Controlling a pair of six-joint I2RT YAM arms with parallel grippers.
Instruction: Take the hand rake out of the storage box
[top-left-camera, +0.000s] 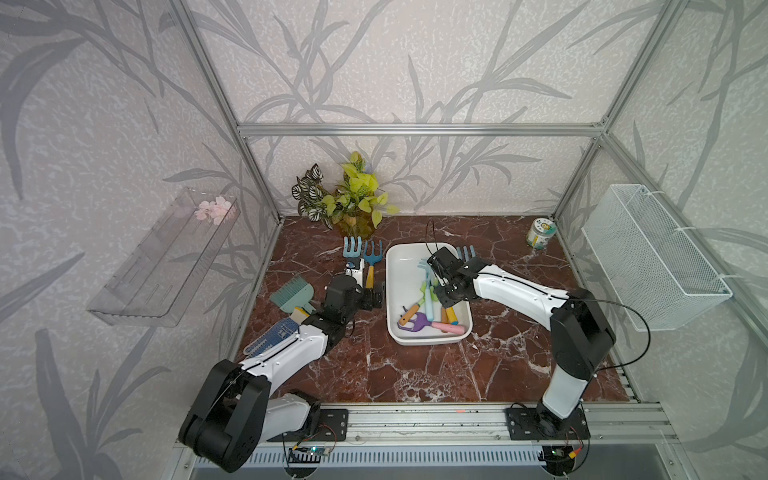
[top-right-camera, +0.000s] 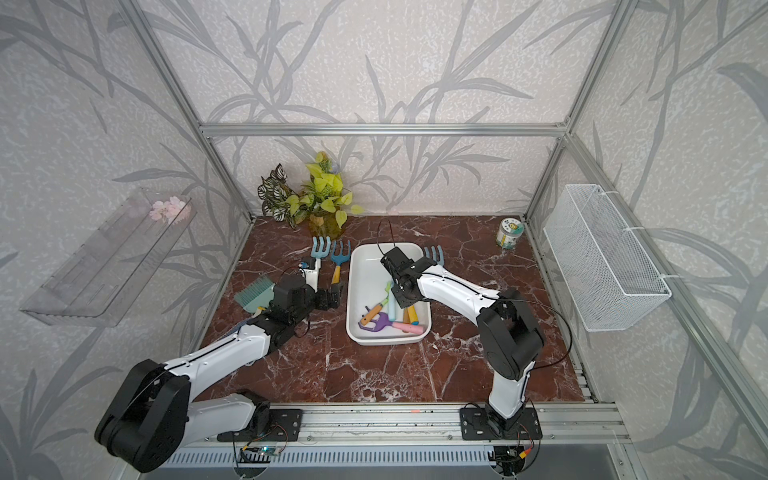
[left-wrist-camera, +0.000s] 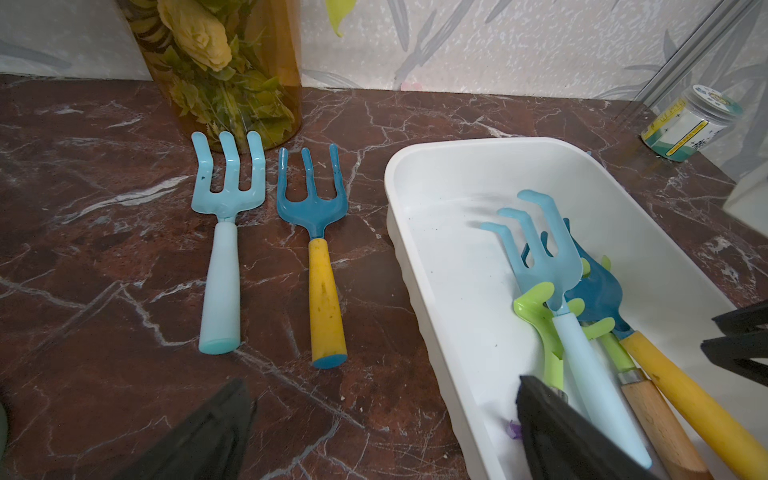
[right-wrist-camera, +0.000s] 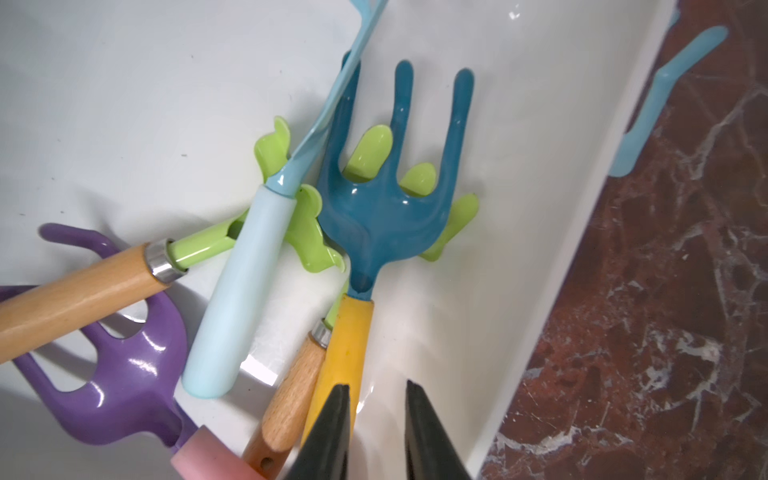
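Observation:
The white storage box (top-left-camera: 404, 268) holds hand rakes: a dark teal rake with yellow handle (right-wrist-camera: 384, 216), a light blue one (right-wrist-camera: 240, 288), a purple one (right-wrist-camera: 120, 360) and green wooden-handled tools (right-wrist-camera: 96, 296). My right gripper is over the box beside the yellow handle, its fingers a little apart; whether anything is between them is unclear. My left gripper stands open left of the box, nothing between its fingers. Left of the box lie a light blue rake (left-wrist-camera: 220, 288) and a teal rake with yellow handle (left-wrist-camera: 324, 296) on the table.
A plant in an amber vase (top-left-camera: 356, 225) stands at the back left, a can (top-left-camera: 541, 233) at the back right. More tools (top-left-camera: 284, 296) lie at the left. Wall baskets (top-left-camera: 656, 264) hang at both sides. The front of the marble table (top-left-camera: 424, 376) is clear.

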